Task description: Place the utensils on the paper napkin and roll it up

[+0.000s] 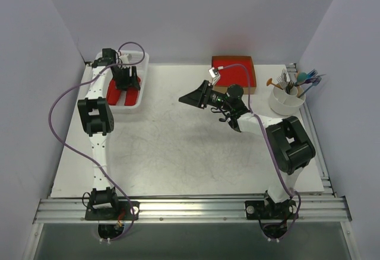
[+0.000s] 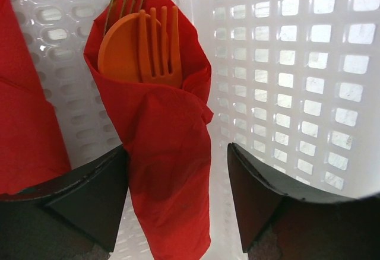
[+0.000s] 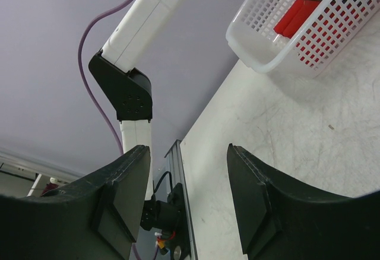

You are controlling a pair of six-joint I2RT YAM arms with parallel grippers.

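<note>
In the left wrist view a rolled red napkin (image 2: pixel 169 147) lies in the white basket. From its top end stick out an orange fork (image 2: pixel 159 55), an orange spoon (image 2: pixel 116 52) and a metal fork (image 2: pixel 126 2). My left gripper is open around the roll: the left finger meets its edge, while a gap shows on the right. Another red napkin roll (image 2: pixel 27 105) rests to its left. Over the table's middle my right gripper stands open and empty. In the top view the left gripper (image 1: pixel 126 82) is inside the basket.
The white basket (image 1: pixel 146 64) has tall slotted walls close to my left gripper. A box of flat red napkins (image 1: pixel 234 70) stands at the back. A white holder (image 1: pixel 285 107) with several utensils is at the right. The table's middle (image 1: pixel 160 147) is bare.
</note>
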